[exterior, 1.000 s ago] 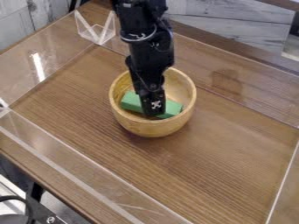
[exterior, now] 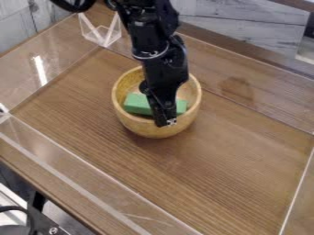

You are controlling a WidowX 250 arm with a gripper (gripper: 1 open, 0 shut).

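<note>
A yellow-tan round bowl (exterior: 136, 130) stands near the middle of the wooden table, with a green block (exterior: 140, 105) lying inside it. My black gripper (exterior: 160, 115) reaches down from the top into the bowl, over the block, partly hiding it. Its fingers look close together; whether anything is between them is hard to see.
Bare table (exterior: 221, 184) spreads in front and to the right of the bowl. A small clear plastic object (exterior: 101, 26) is at the back left. A white wooden wall runs along the back, and a black cable lies at the bottom left corner.
The gripper's fingers have shifted slightly within the bowl, and the green block now shows a little differently behind them. The bowl is in about the same place.
</note>
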